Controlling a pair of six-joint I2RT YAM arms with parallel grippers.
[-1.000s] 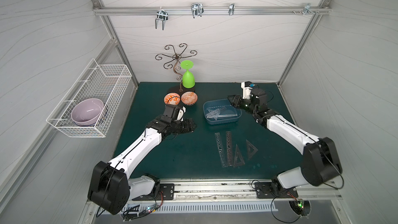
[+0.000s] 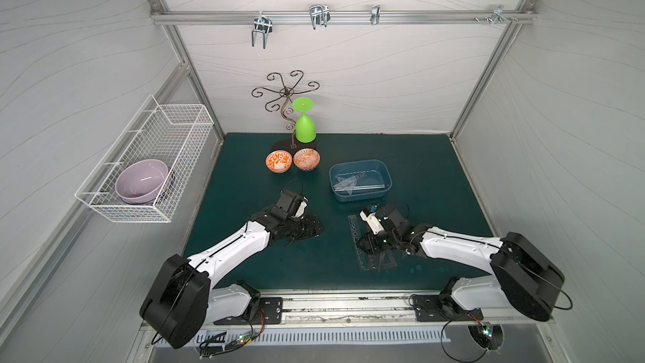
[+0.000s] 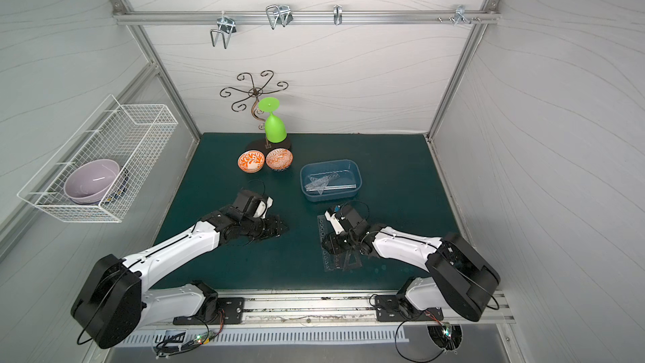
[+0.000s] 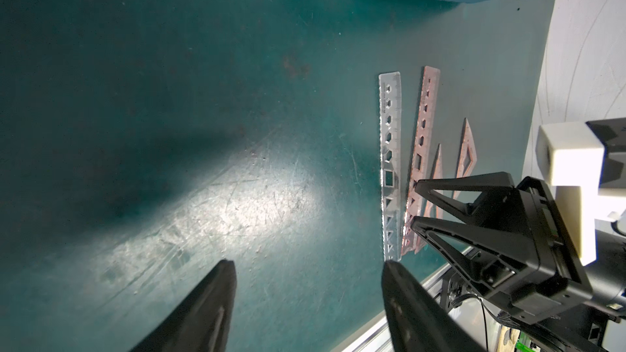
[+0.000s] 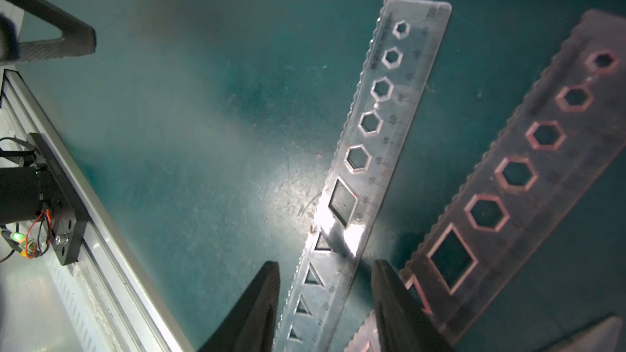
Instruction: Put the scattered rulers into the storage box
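A clear straight ruler [image 4: 389, 150] with cut-out shapes lies on the green table. To its right, a second straight ruler [image 4: 422, 137] and two set squares lie in a row; one set square [image 4: 465, 150] pokes out beyond my right gripper. The right gripper is part open above the rulers, the clear ruler [image 5: 391, 91] showing between its fingertips but not gripped. My left gripper is open over bare table, left of the rulers, with nothing between its fingers. Behind them stands the blue storage box [image 2: 334, 191], with several clear rulers [image 2: 359, 187] inside.
Two orange patterned bowls [image 2: 278, 161] and a green goblet [image 2: 305, 127] stand at the back left. A wire basket [image 2: 188, 154] with a purple bowl [image 2: 142, 181] hangs on the left wall. The table's right side is free.
My right arm has swung from beside the box toward the front and down over the rulers. The left gripper has shifted slightly forward, toward the table's front. The rulers look unmoved where visible.
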